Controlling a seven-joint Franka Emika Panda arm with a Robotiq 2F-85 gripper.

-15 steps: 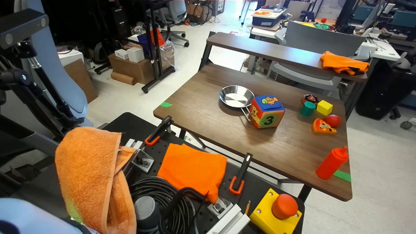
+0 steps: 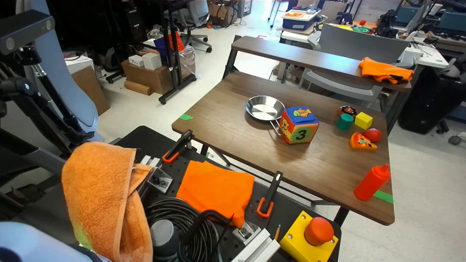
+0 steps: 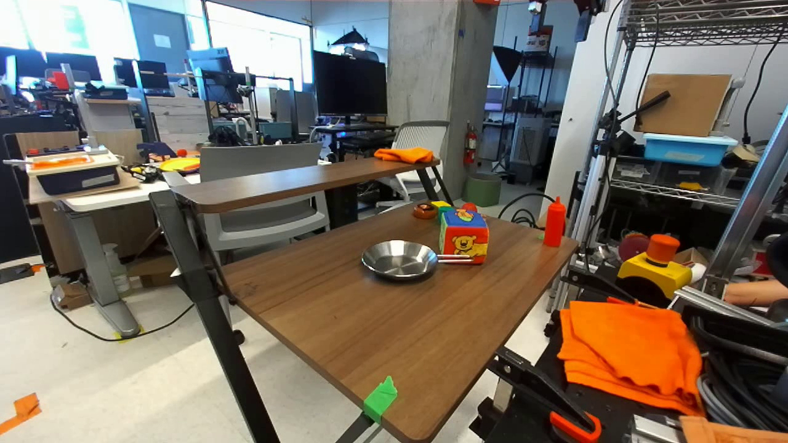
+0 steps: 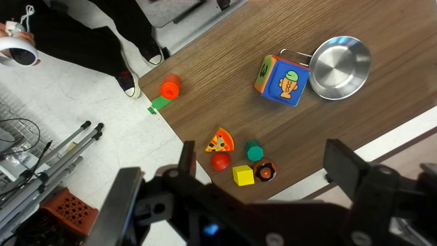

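In the wrist view my gripper is open, its fingers wide apart and nothing held, looking down over the table [image 4: 213, 98]. Between and beyond the fingers lie a pizza slice [image 4: 221, 140], a red ball-like piece [image 4: 221, 161], a green block [image 4: 254, 151], a yellow cube [image 4: 243, 175] and a brown ring-shaped piece [image 4: 265, 170]. Farther off, a soft picture cube [image 2: 299, 125] sits beside a steel pan [image 2: 264, 107], close to its handle. A red squeeze bottle [image 2: 372, 182] stands upright near the table's corner. Only the second exterior view shows the gripper, its fingertips at the top edge.
A raised shelf [image 2: 301, 55] runs along the table's far side, with an orange cloth [image 2: 385, 70] on its end. Clamps and a yellow box with a red button [image 2: 309, 238] sit on the black cart. The table's pan end has bare surface.
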